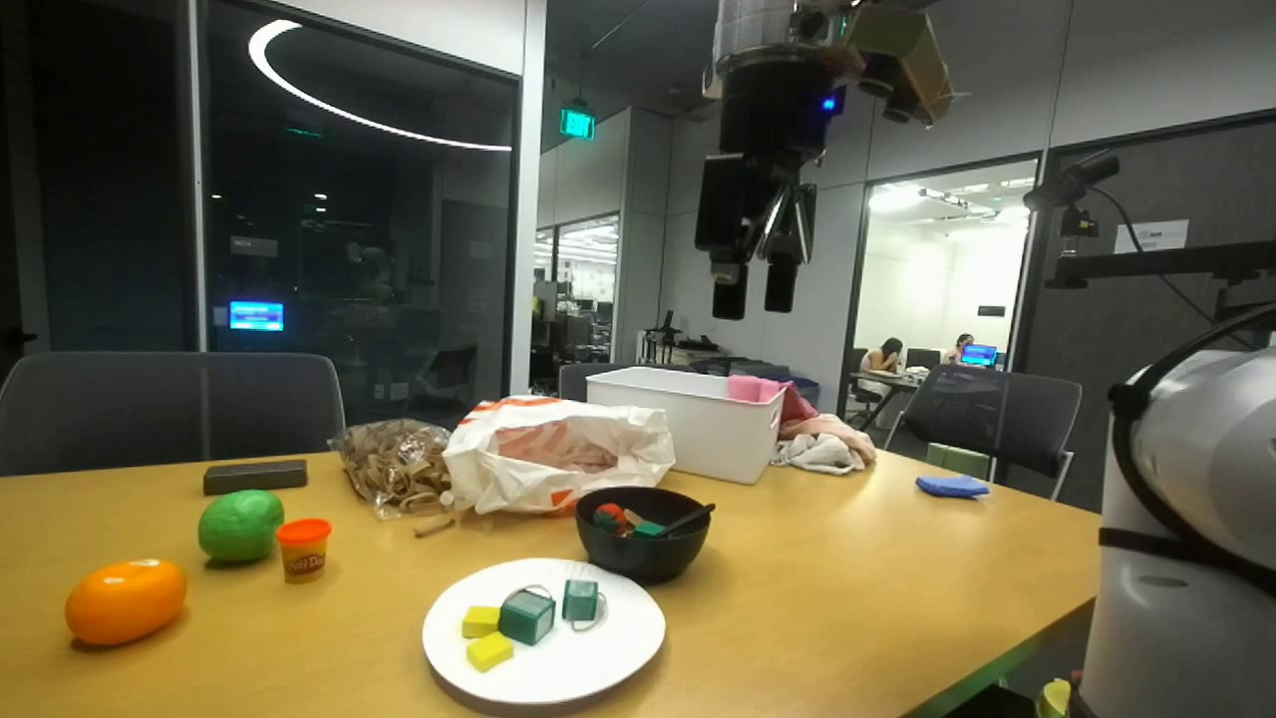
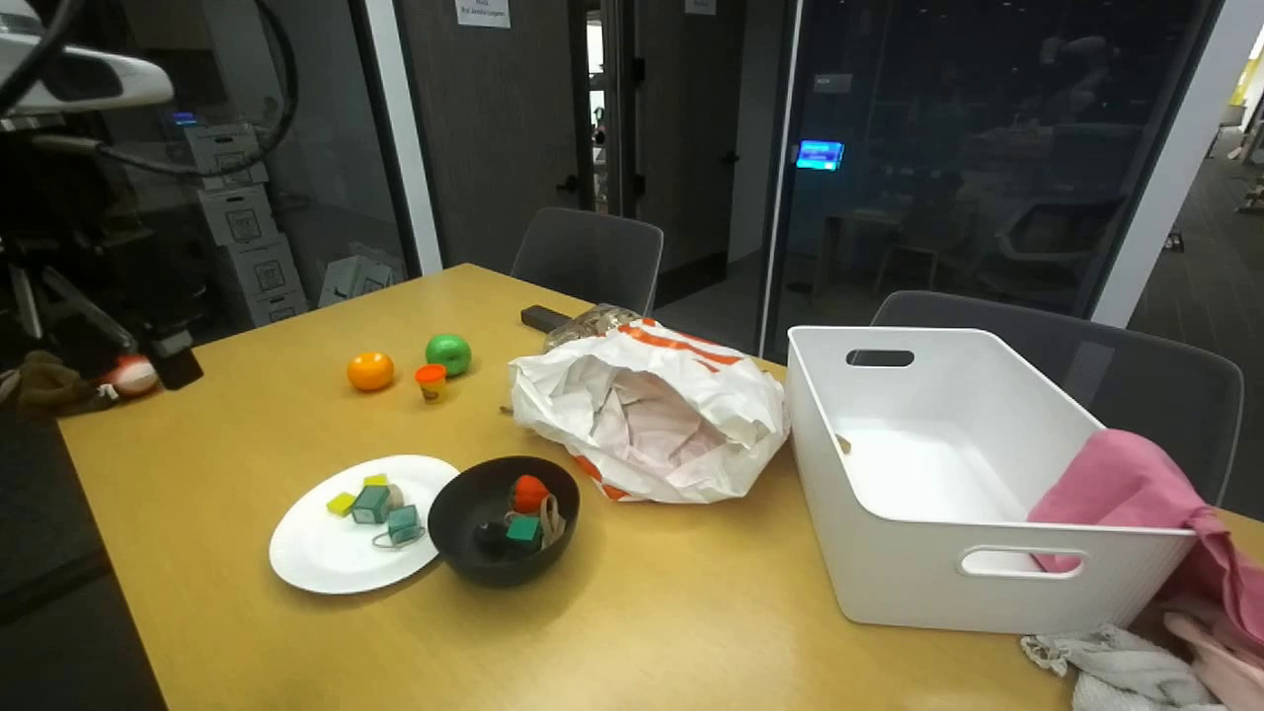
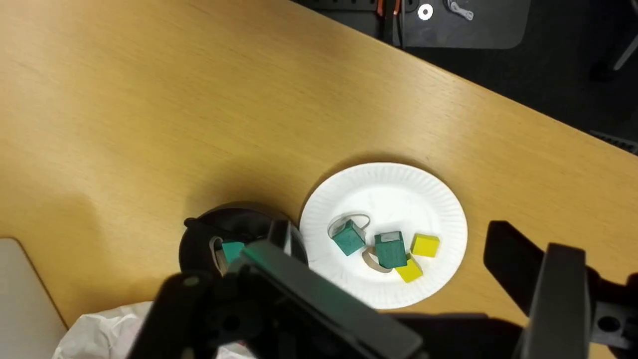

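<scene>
High above the table my gripper [image 1: 754, 297] hangs open, its fingers apart and nothing held between them. Beneath it, a white plate [image 3: 335, 281] carries two green blocks [image 3: 390, 251] with loose bands around or beside them, plus two yellow blocks [image 3: 425, 245]. A black bowl [image 2: 504, 571] stands close against the plate; inside lie a red object [image 2: 529, 493], a green block [image 2: 522, 529], a tan band and something black with a handle. In the wrist view one finger covers part of the bowl.
A white plastic bag [image 2: 664, 415] sits behind the bowl, beside a white bin [image 2: 936, 581] with pink cloth [image 2: 1108, 480] over its edge. An orange fruit [image 1: 127, 600], a green fruit [image 1: 240, 526] and a Play-Doh tub [image 1: 304, 552] occupy the left. Table right of the bowl is clear except for a small blue object towards the far edge.
</scene>
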